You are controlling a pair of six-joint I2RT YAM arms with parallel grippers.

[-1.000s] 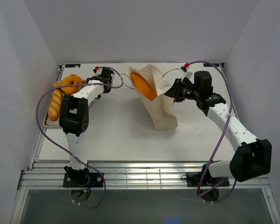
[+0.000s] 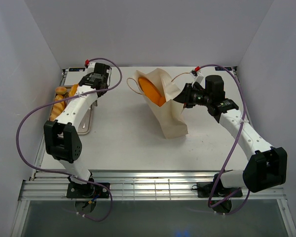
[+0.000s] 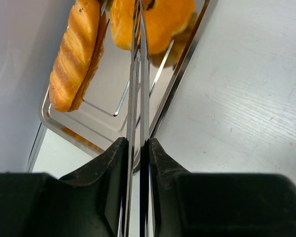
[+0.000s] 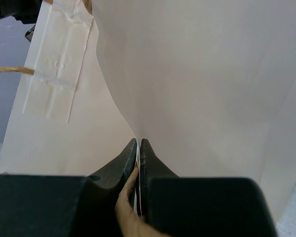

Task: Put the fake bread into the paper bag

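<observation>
A cream paper bag (image 2: 170, 118) stands at centre, mouth tilted, with an orange bread (image 2: 150, 91) inside. My right gripper (image 2: 185, 96) is shut on its rim; in the right wrist view its fingertips (image 4: 147, 153) pinch paper and a twisted handle. My left gripper (image 2: 91, 86) is over the steel tray (image 2: 86, 123) at the left; in the left wrist view it holds a pair of metal tongs, pressed closed, reaching onto an orange flower-shaped bread (image 3: 165, 22). Whether it is gripped between the tips is hidden at the frame's edge. A baguette (image 3: 74, 59) lies beside it.
The table (image 2: 123, 143) is clear between tray and bag and in front of both. Grey walls stand at back and sides. Purple cables loop over both arms.
My left arm has moved leftward and toward the front over the tray, now covering more of the breads in the top view. The right arm and bag are unchanged.
</observation>
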